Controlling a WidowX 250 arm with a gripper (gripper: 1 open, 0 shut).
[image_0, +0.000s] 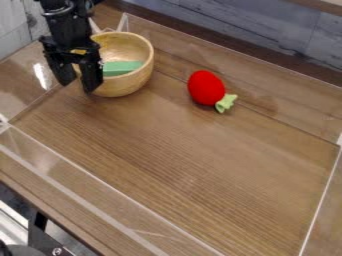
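My gripper (72, 74) is at the upper left, a black two-fingered shape at the left rim of a light wooden bowl (140, 45). It is open; whether it touches the bowl is unclear. A green item (123, 67) lies inside the bowl, toward its right side.
A red object with a light green end (206, 87) lies on the wooden table (201, 170) right of the bowl. The middle, front and right of the table are clear.
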